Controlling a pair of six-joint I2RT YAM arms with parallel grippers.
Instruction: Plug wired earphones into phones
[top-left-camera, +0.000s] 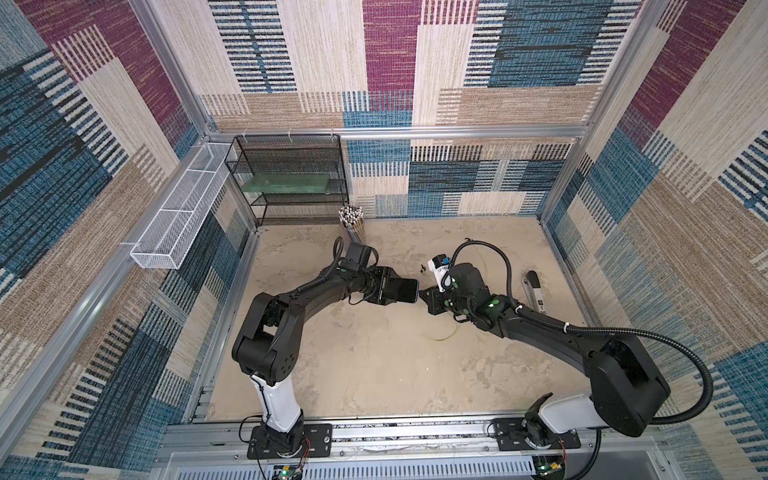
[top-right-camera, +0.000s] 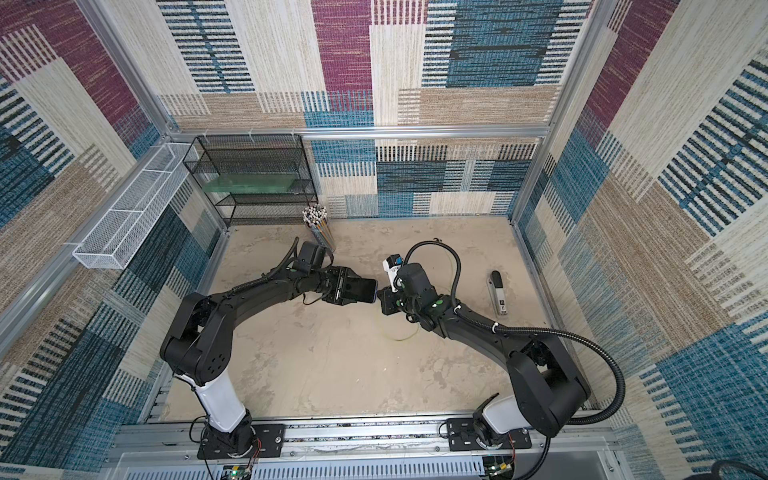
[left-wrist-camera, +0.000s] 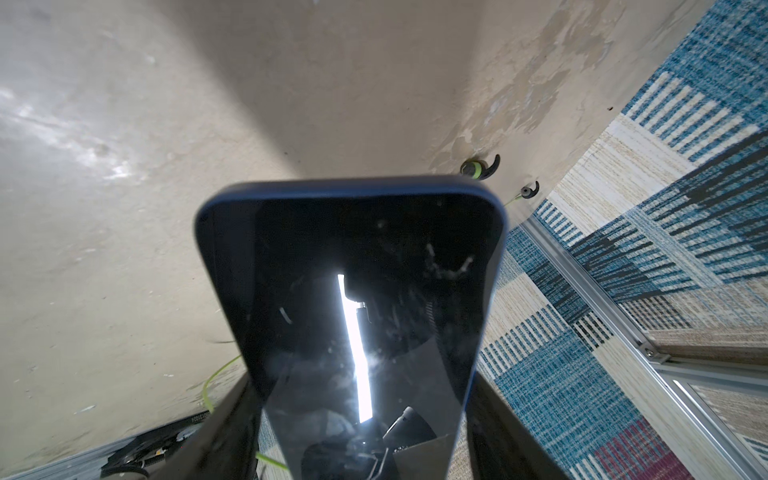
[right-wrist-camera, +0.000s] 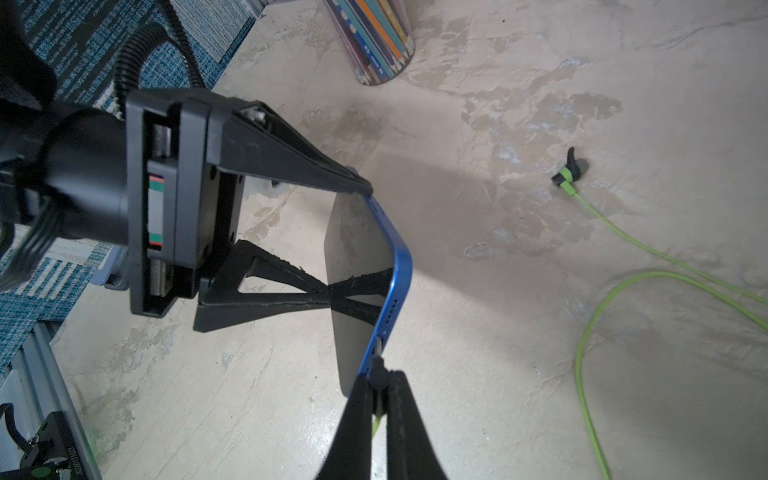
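The phone (left-wrist-camera: 360, 320), black-screened with a blue edge, is held raised above the table by my left gripper (top-left-camera: 389, 288), shut on its two sides. Its short blue edge with small holes (right-wrist-camera: 391, 304) faces my right gripper. That gripper is shut on the black earphone plug (right-wrist-camera: 377, 374), whose thin tip overlaps the lower part of this edge in the right wrist view. Whether the tip sits inside a port or only in front of it, I cannot tell. A yellow-green earphone cable (right-wrist-camera: 582, 376) loops over the table, with one earbud (right-wrist-camera: 568, 172) lying beyond the phone.
A cup of pencils (top-left-camera: 352, 220) stands at the back beside a black mesh rack (top-left-camera: 292, 209). On the right lies a stapler (top-left-camera: 534, 292). A white and blue object (top-left-camera: 438, 268) shows just behind my right gripper. The front of the table is mostly clear.
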